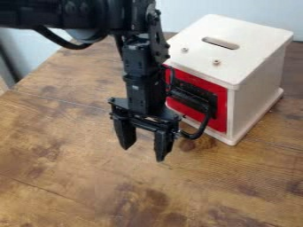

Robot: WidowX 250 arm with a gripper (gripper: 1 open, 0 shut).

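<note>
My black gripper (pixel 144 142) hangs fingers-down over the wooden table, left of and in front of a pale wooden box (pixel 244 89). A gap shows between its two fingers, with nothing in it. The box has a slot in its top and a red front panel (pixel 217 120) with a black fitting, partly hidden behind my arm and a black cable or handle loop.
The wooden table (pixel 83 186) is clear to the left and in the foreground. Its back edge runs behind the arm, with a pale wall beyond.
</note>
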